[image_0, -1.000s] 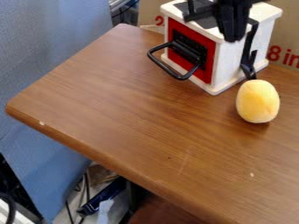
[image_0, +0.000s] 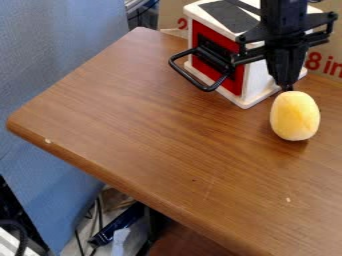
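Observation:
My black gripper (image_0: 283, 72) hangs at the top right, its fingers pointing down just above a pale yellow oval object (image_0: 294, 116) standing on the wooden table. Behind it and to its left is a white box with a red front (image_0: 213, 56) and a black handle sticking out. Whether the gripper is open or shut is hard to make out.
The wooden table (image_0: 127, 130) is clear across its middle and left. A cardboard box (image_0: 325, 65) stands behind at the right. The table's left edge drops off beside a blue-grey padded surface (image_0: 54, 70).
The gripper has come down from the top edge, over the right side of the white box, toward the yellow object, which has stayed in place.

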